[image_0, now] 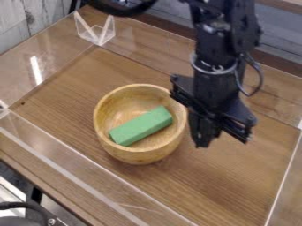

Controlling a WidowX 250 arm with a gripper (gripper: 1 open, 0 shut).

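A green block [141, 125] lies at an angle inside a round tan bowl [109, 106] in the middle left of the view. My dark gripper [213, 119] hangs just right of the bowl, over the bare wooden surface; its fingertips are shut, as far as shows, with nothing visible held.
The wooden tabletop [189, 194] is mostly clear at the front right and back left. A small clear plastic piece [94, 26] stands at the back left. Pale edges run along the left and right sides, with dark cables at the lower left.
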